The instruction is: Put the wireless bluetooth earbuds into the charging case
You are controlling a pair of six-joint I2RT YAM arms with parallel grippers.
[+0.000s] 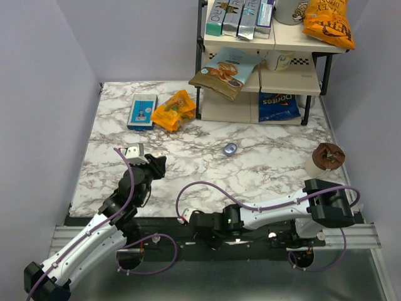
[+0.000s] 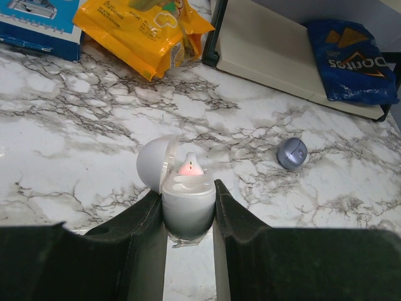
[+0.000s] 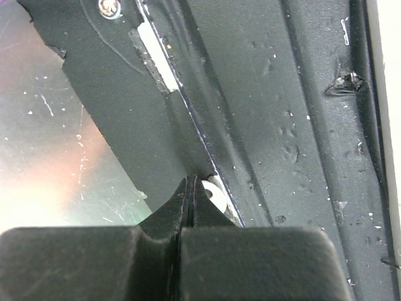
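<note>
In the left wrist view my left gripper is shut on the white charging case [image 2: 188, 207], whose lid [image 2: 152, 164] stands open, with a small pink-lit piece visible inside. My right gripper is shut, nothing visible between its fingers, down at the dark metal front edge below the tabletop. A small grey-blue oval object [image 2: 291, 153] lies on the marble table [image 1: 188, 163]; I cannot tell what it is.
A blue box [image 1: 142, 111] and an orange bag [image 1: 173, 111] lie at the back left. A shelf unit [image 1: 288, 81] with snack bags stands at the back right, a brown-topped container [image 1: 328, 155] at the right. The table's middle is mostly clear.
</note>
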